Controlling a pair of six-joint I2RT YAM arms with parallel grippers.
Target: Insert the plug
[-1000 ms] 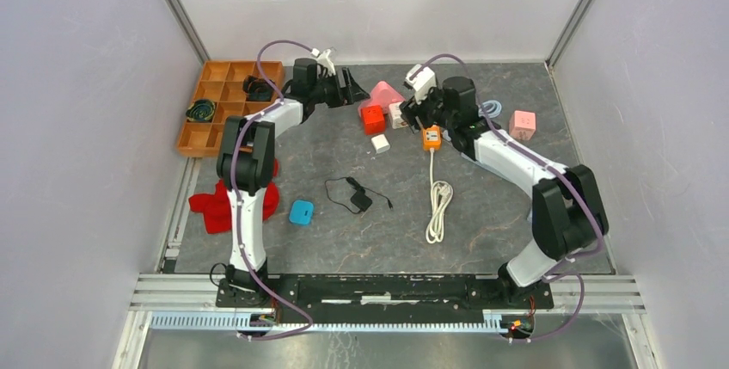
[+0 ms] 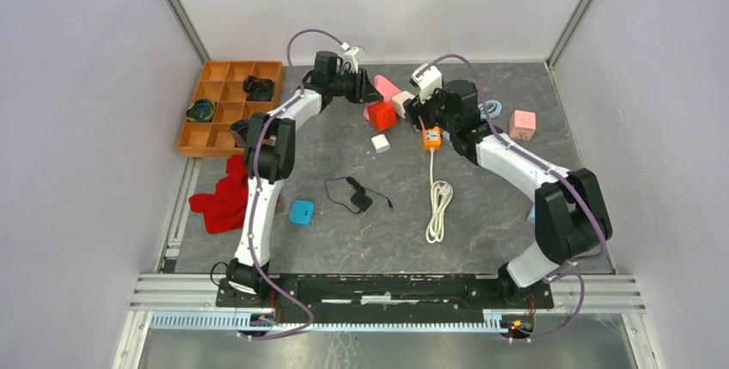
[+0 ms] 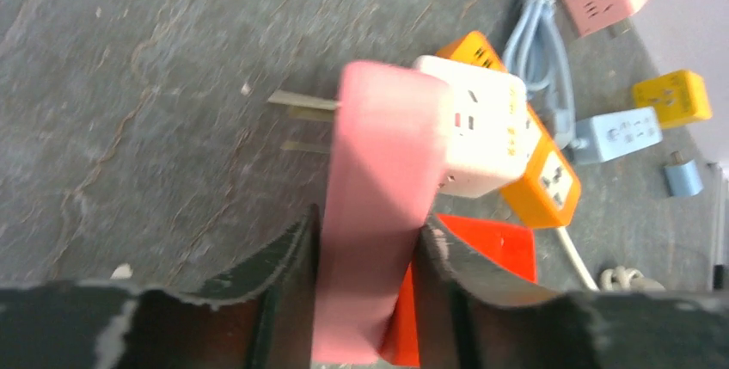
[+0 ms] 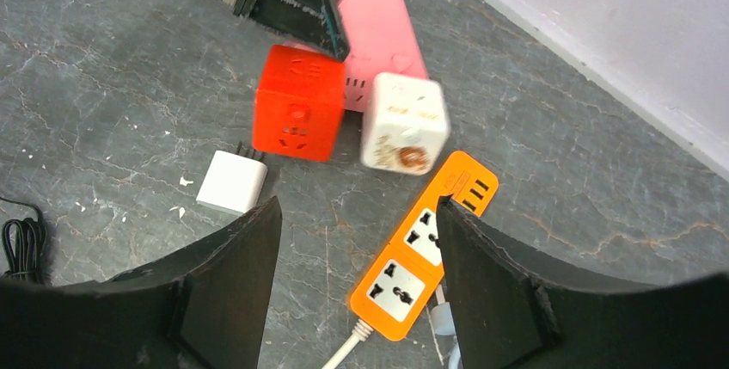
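Note:
My left gripper (image 2: 370, 89) is over a pink object (image 3: 382, 197), whose body rises between its blurred fingers in the left wrist view, beside a red cube and a white block; whether it grips firmly is unclear. My right gripper (image 2: 415, 113) hovers over the orange power strip (image 4: 396, 290) with two white socket panels, its fingers apart with nothing between them. A white plug (image 4: 230, 181), prongs up toward the back, lies left of the strip on the table.
An orange compartment tray (image 2: 215, 133), red cloth (image 2: 222, 201), black adapter (image 2: 361, 199), blue box (image 2: 301, 212) and pink cube (image 2: 522, 125) lie around. The coiled white cable (image 2: 437, 214) runs toward the front. Bare table surrounds the adapter.
My left gripper has moved right onto the pink object, and its fingers look closer together. The pink object, red cube and white block have shifted slightly. The right arm has barely moved.

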